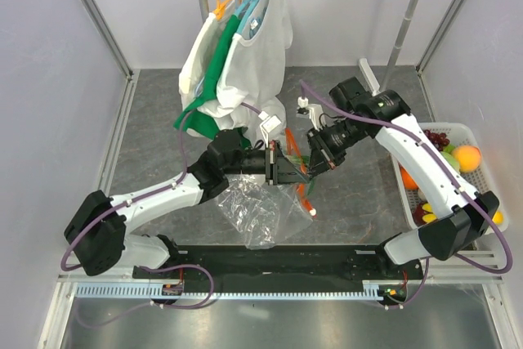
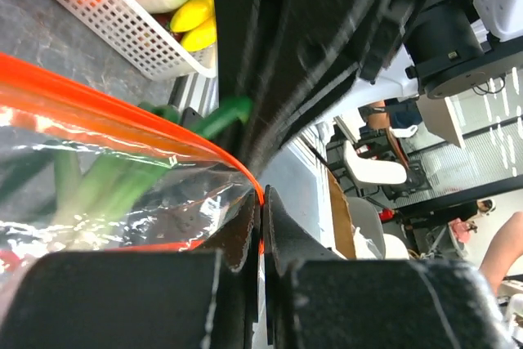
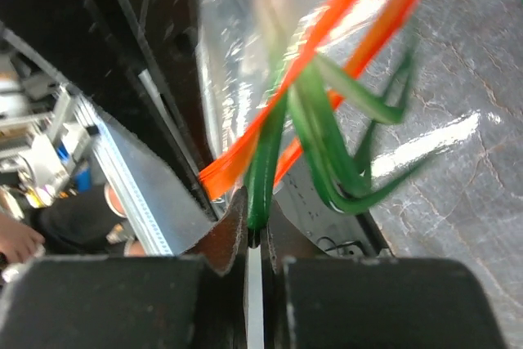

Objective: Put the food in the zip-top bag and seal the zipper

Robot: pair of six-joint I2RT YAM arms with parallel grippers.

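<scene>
The clear zip top bag (image 1: 257,210), with an orange zipper edge (image 2: 122,116), lies under both grippers at mid-table. My left gripper is shut on that orange edge, holding the bag's mouth. My right gripper is shut on the dark green leek leaves (image 3: 265,169), which hang over the orange edges in the right wrist view. The leek's pale part shows through the plastic inside the bag. In the top view both grippers almost meet and hide much of the bag's mouth.
A white basket (image 1: 413,218) of produce stands at the right, beside the right arm. Hangers with white and green garments (image 1: 253,63) hang from a rack at the back. The table behind the right gripper is fairly clear.
</scene>
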